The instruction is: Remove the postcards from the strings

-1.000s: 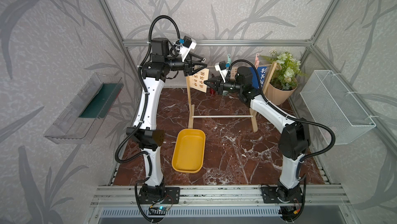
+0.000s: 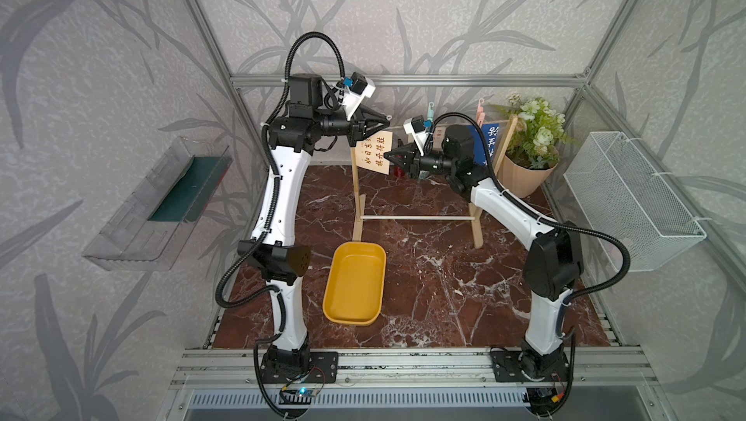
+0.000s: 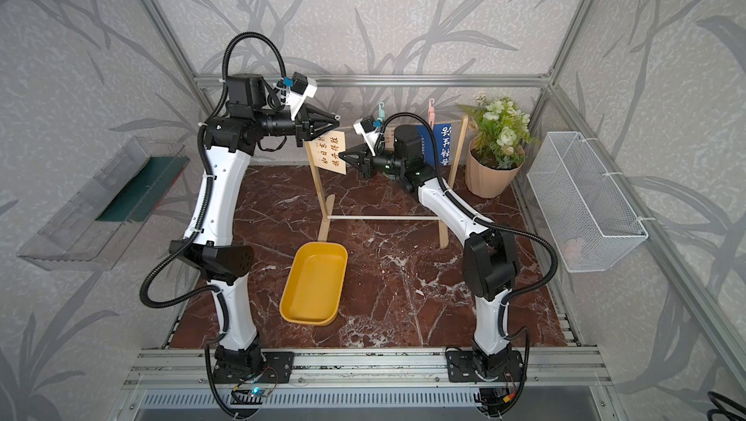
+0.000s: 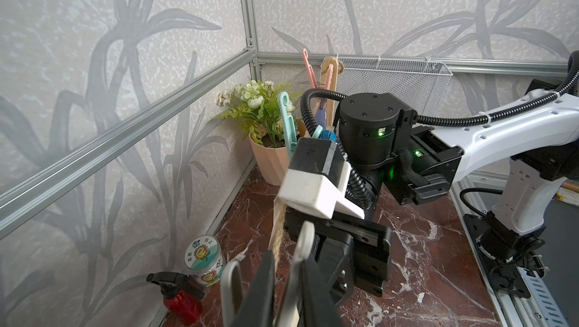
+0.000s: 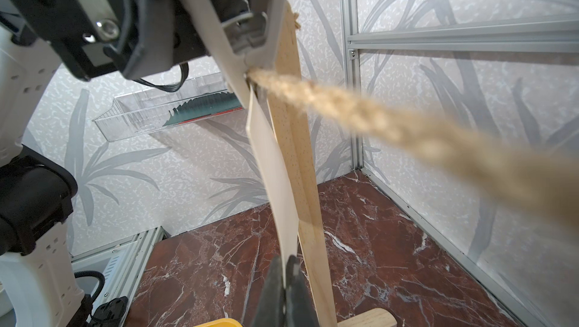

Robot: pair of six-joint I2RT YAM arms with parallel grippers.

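A cream postcard [image 2: 373, 150] with brown writing hangs from a rope on a wooden rack [image 3: 321, 188]. My left gripper [image 2: 369, 126] is at its top, part open around a white clip at the rope, seen blurred in the left wrist view. My right gripper is shut on the postcard's lower edge, which appears edge-on in the right wrist view. A blue postcard [image 3: 440, 141] hangs at the rack's right, partly behind the right arm. Pink and mint clips stand on the rope.
An empty yellow tray [image 2: 353, 285] lies at front. A plant pot [image 3: 489, 178] is at back right, wire basket [image 3: 583, 203] at right, clear plastic box [image 2: 140, 242] at left. A spray bottle [image 4: 181, 303] and tin [image 4: 202, 257] stand behind the rack.
My left gripper has shifted slightly right and down. The right arm looks unchanged.
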